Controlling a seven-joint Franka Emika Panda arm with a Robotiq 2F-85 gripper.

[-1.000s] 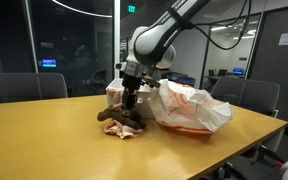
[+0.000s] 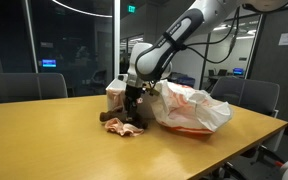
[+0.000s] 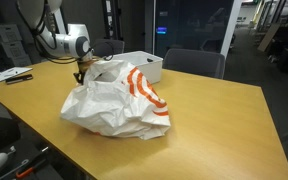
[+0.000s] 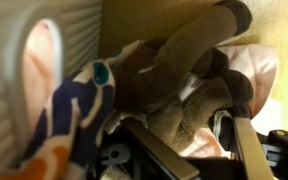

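A brown plush toy (image 4: 174,70) with dark paws lies on the table below my gripper in the wrist view. Pink cloth (image 4: 259,65) is spread under and beside it. In exterior view 1 the gripper (image 2: 133,103) points down just above the toy, by the pink cloth (image 2: 122,127). Its fingers (image 4: 162,150) stand apart, with a limb of the toy visible in the gap; whether they touch it cannot be told. A navy, orange and white patterned fabric (image 4: 79,110) lies at the left in the wrist view.
A white box (image 3: 139,65) with a handle hole stands close beside the gripper. A large crumpled white bag with orange stripes (image 3: 114,105) takes up the table next to it. The wide wooden table (image 2: 44,135) is clear toward the left in exterior view 1.
My gripper has shifted slightly to the right in exterior view 1. The brown toy under it looks lower and differently bunched; the pink cloth stays about where it was.
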